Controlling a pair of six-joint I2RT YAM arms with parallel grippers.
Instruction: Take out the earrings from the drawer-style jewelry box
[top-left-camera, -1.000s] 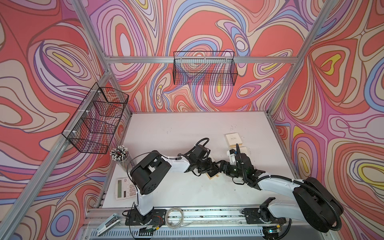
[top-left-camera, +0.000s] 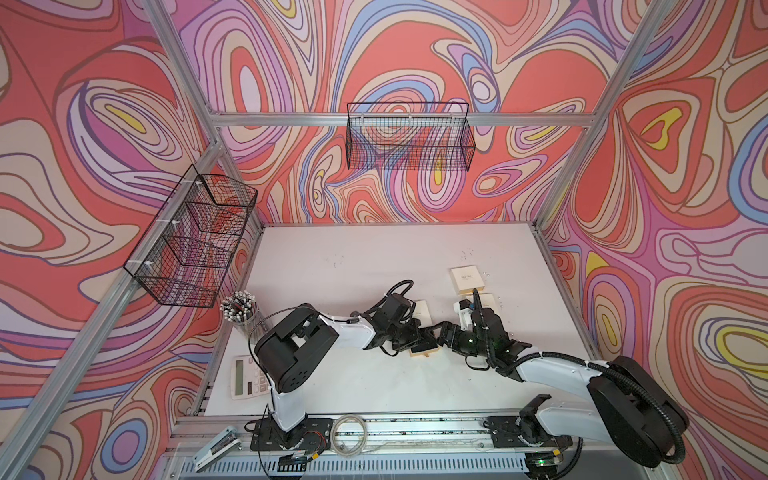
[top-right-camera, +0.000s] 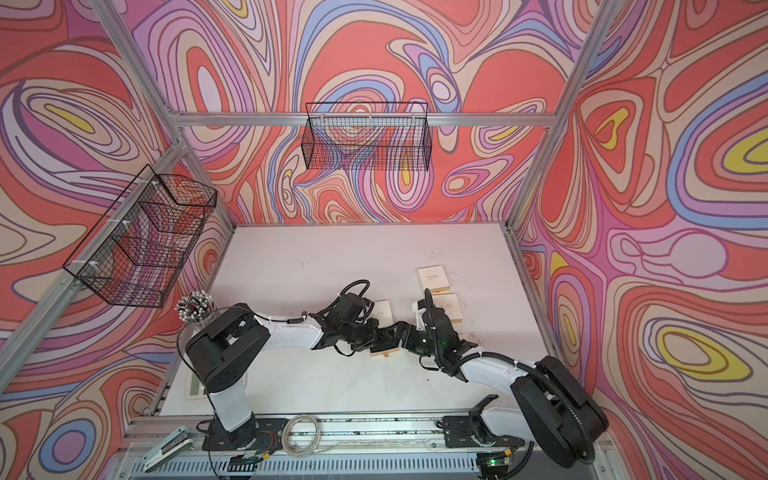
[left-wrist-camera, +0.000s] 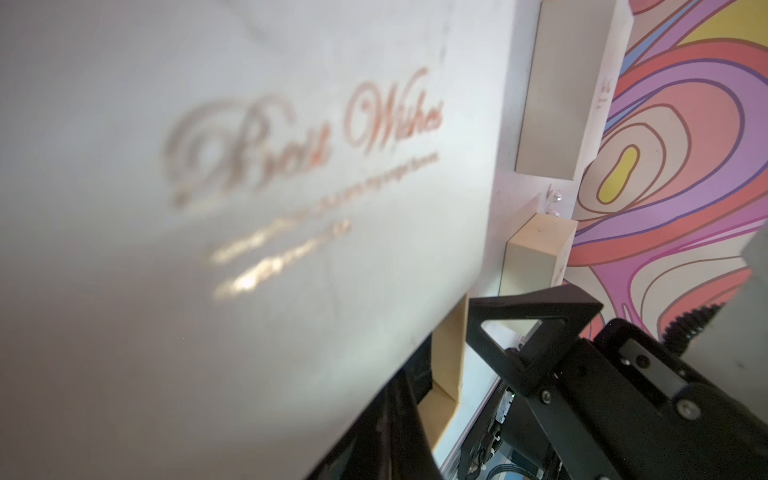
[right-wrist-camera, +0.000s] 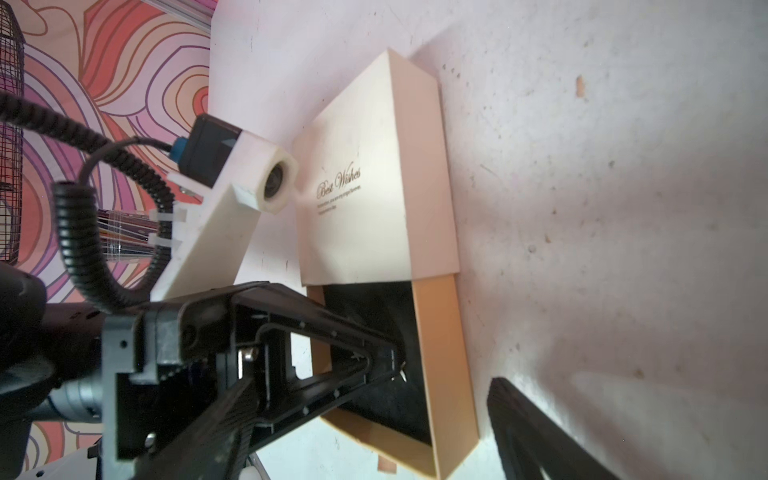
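A cream drawer-style jewelry box (right-wrist-camera: 356, 188) marked "Best Wishes" lies on the table, its drawer (right-wrist-camera: 452, 376) partly pulled out from the sleeve and lined with black foam. Inside the drawer, in the right wrist view, my left gripper is shut with its tips down at the foam. A tiny shiny earring-like piece (right-wrist-camera: 403, 373) shows right at those tips; it is not gripped. The sleeve (left-wrist-camera: 240, 336) fills much of the left wrist view. My right gripper stands open at the drawer's right side, nothing held between its fingers.
Two more cream boxes (top-left-camera: 467, 278) lie at the right back, with small shiny bits near them. A calculator (top-left-camera: 249, 377) and a cup of cotton-swab-like sticks (top-left-camera: 240, 308) stand at the left. The table's back and front middle are clear.
The jewelry box has swung from a slant to nearly straight, its drawer end shifting slightly left. My left gripper has shifted slightly left and toward the front with it. Its fingers have closed inside the drawer without catching the tiny shiny earring-like piece. The right arm has barely moved.
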